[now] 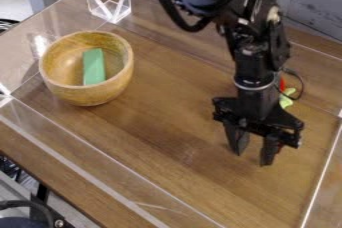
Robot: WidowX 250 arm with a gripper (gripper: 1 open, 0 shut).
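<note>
My black gripper [253, 142] hangs low over the right part of the wooden table [160, 172], fingers pointing down and apart, with nothing visible between them. Behind it, partly hidden by the arm, are a red object [282, 84] and a light green object [286, 100]. At the left a wooden bowl [71, 82] holds a green block [94, 66].
A clear plastic piece [110, 4] stands at the back left. The middle and front of the table are bare. Clear edging runs along the table's left and right sides.
</note>
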